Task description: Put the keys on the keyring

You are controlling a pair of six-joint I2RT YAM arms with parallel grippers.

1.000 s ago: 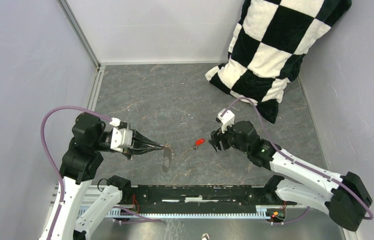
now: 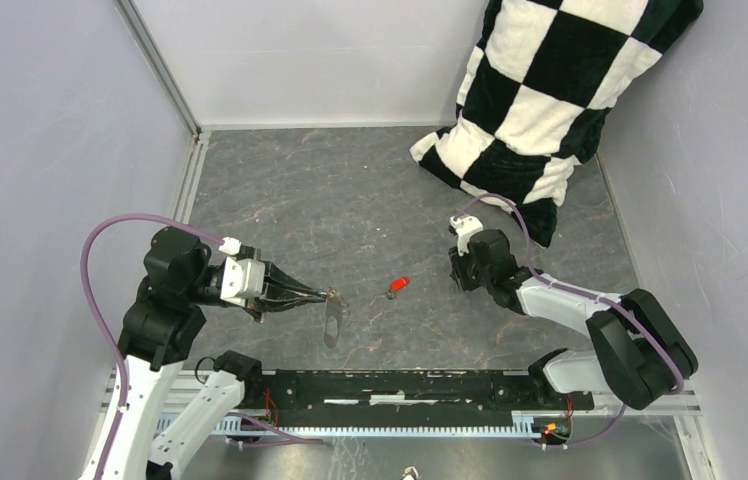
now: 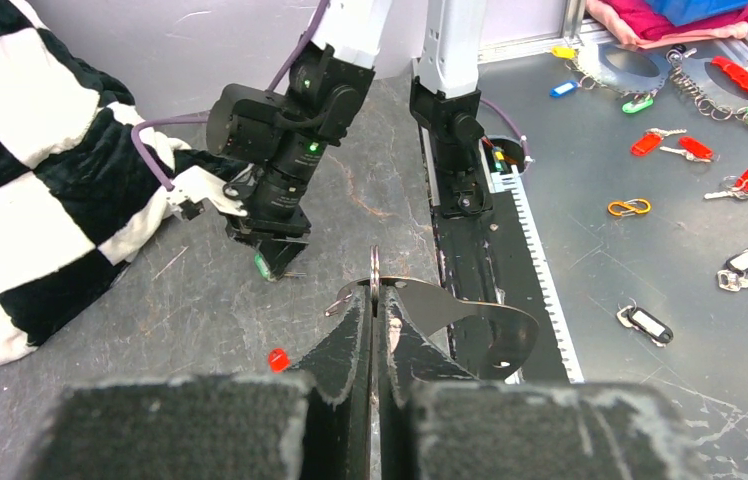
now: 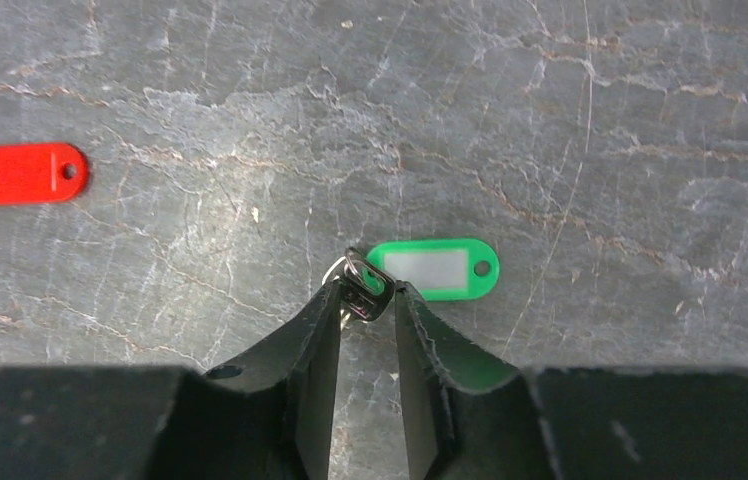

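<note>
My left gripper [image 2: 326,296] is shut on the silver metal keyring [image 2: 333,318], a flat plate with a large cut-out, whose curved edge [image 3: 510,330] shows in the left wrist view. In the right wrist view a green tag [image 4: 436,268] lies flat on the floor, joined by a ring to a key with a dark head [image 4: 366,296]. My right gripper is down at that key head, its fingers parted on either side of it. Whether they touch it I cannot tell. A red tag [image 2: 399,284] with a key lies between the two grippers.
A checkered cushion [image 2: 535,100] leans at the back right. Beyond the black rail [image 2: 390,388], the left wrist view shows a dark table with several tagged keys, an orange carabiner [image 3: 629,208] and ring plates. The grey floor [image 2: 290,190] at the back left is clear.
My right gripper has moved right, away from the red tag, and its arm has drawn in. The left arm and the metal keyring have stayed nearly still.
</note>
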